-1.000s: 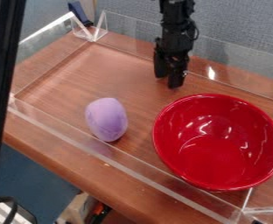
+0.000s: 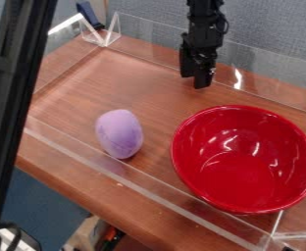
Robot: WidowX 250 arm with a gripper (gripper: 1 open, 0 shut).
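Note:
A black robot gripper [image 2: 198, 71] hangs at the top centre, low over the back part of the wooden table near the rear clear wall; whether it is open or shut is hard to tell. A purple oval object [image 2: 119, 133] lies on the left front of the table. A large red bowl [image 2: 243, 157] takes up the right front and looks empty.
Clear low walls [image 2: 103, 179] edge the table top. The middle and back left of the wood surface [image 2: 103, 78] are free. A dark post runs along the left edge of the view.
The gripper has risen a little and moved slightly back since a second ago. The purple object and the bowl have not moved.

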